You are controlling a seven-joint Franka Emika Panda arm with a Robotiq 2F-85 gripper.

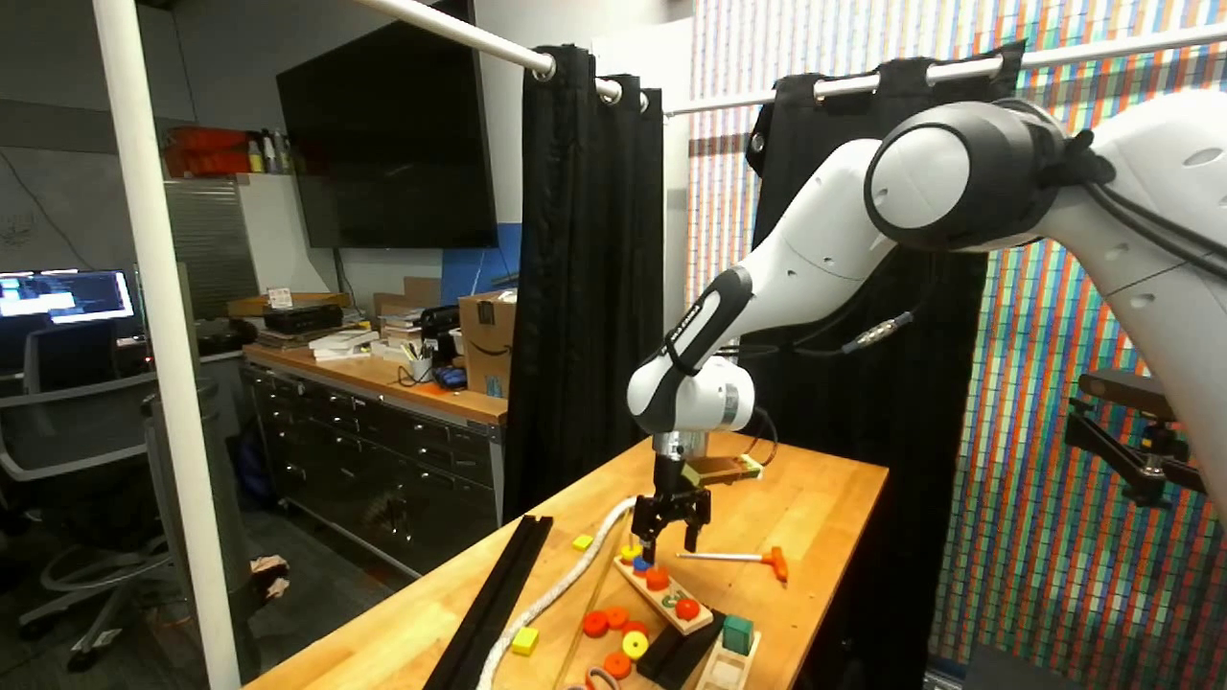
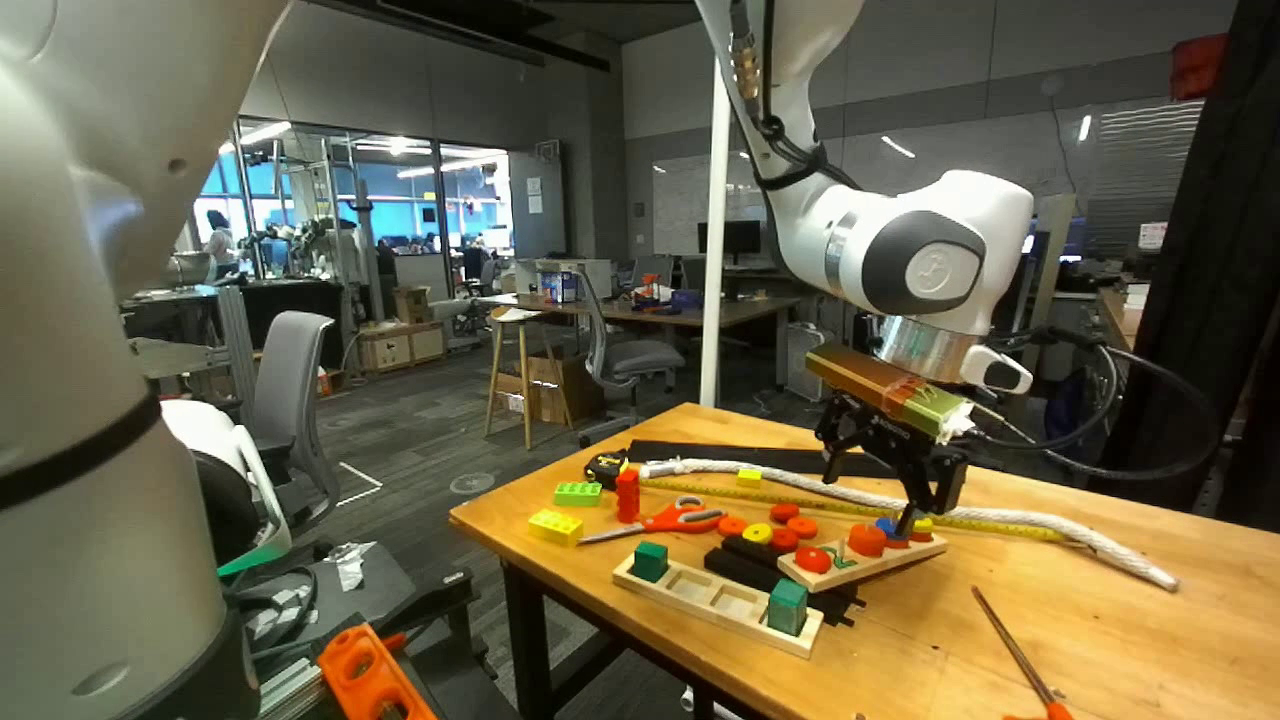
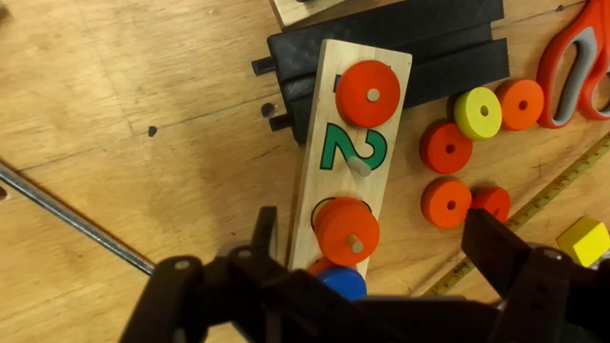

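Observation:
My gripper stands open above the numbered wooden peg board (image 3: 371, 187), its fingers apart on either side of the board in the wrist view. An orange ring stack (image 3: 347, 231) on a peg shows between the fingers, not gripped. A red ring (image 3: 367, 93) sits on the far end peg, and the peg (image 3: 359, 166) by the green 2 is bare. Partly behind my gripper is a blue ring (image 3: 344, 283). A yellow ring (image 2: 923, 526) is at the board's other end. In exterior view 1, my gripper (image 1: 670, 545) hangs over that end.
Loose rings (image 3: 446, 203), orange, red and yellow, lie beside the board. Near them are scissors (image 2: 684, 516), a tape measure strip (image 3: 549, 191) and a white rope (image 2: 1056, 524). Black track pieces (image 3: 394, 57) touch the board. A screwdriver (image 1: 736, 558) lies on otherwise clear table.

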